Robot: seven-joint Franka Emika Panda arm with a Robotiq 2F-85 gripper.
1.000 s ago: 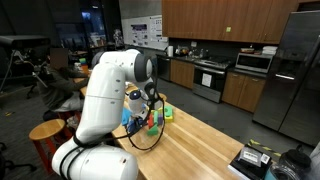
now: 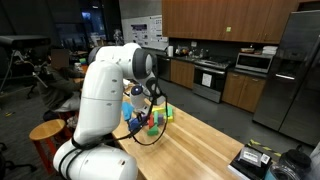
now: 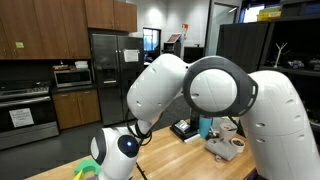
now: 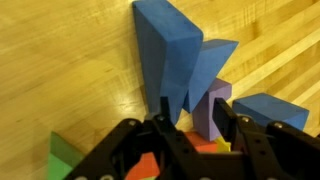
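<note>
In the wrist view my gripper stands with its fingertips apart at the lower middle, closed in among several coloured blocks. A tall blue block [image 4: 165,45] rises just beyond the left fingertip. Beside it a second blue block [image 4: 208,66] narrows down towards the gap, and a purple block [image 4: 207,109] lies by the right fingertip. Something is between the fingers, but which of these blocks is held is hard to tell. Seen from exterior view 1, the gripper is low over the group of blocks on the table, its fingers too small to make out.
A blue block [image 4: 270,110] lies to the left, with an orange-red block [image 4: 147,166] and a green block [image 4: 62,157] near the gripper. The wooden table [image 2: 195,145] is bare towards the right. A black-and-white box [image 2: 250,160] stands at its far right end.
The arm's upper part and wrist sit slightly higher in exterior view 1 than before. The blocks around the gripper show no clear shift.
</note>
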